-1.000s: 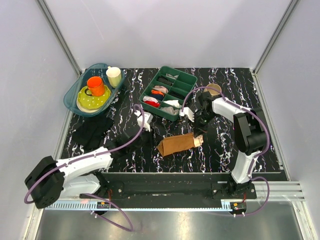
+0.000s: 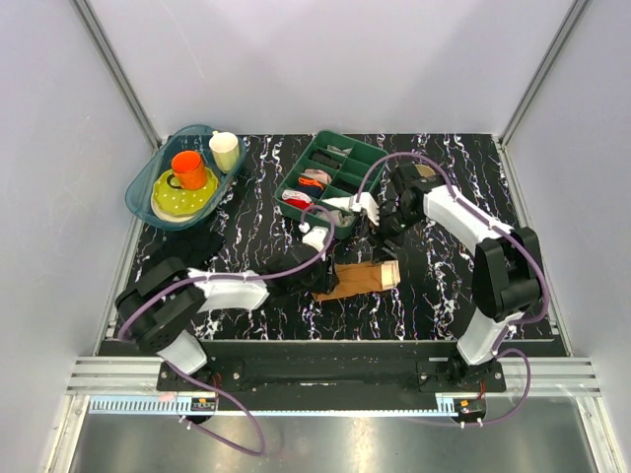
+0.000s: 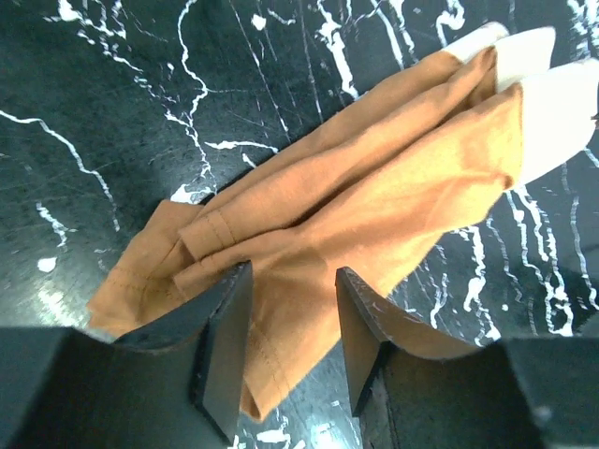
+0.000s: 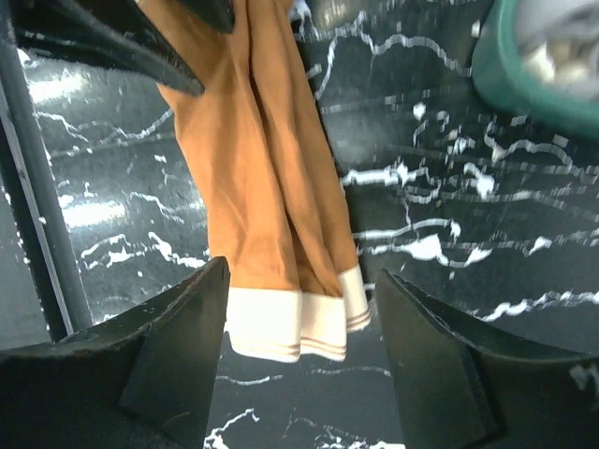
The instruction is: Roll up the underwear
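Observation:
Orange underwear with a white band [image 2: 360,279] lies folded lengthwise on the black marble top. In the left wrist view my left gripper is over its left end [image 3: 393,187], fingers apart and close to the cloth; whether they touch it is unclear. In the right wrist view my right gripper stands open above the white-band end [image 4: 262,318], with the left gripper's fingertips [image 4: 192,79] at the far end of the cloth.
A green divided organizer [image 2: 363,153] with folded items sits behind the underwear. A blue tray [image 2: 148,187] with cups and plates is at the back left; a dark cloth [image 2: 182,246] lies left.
My left gripper has moved right onto the left end of the underwear. My right arm has drawn slightly up and back from the band end.

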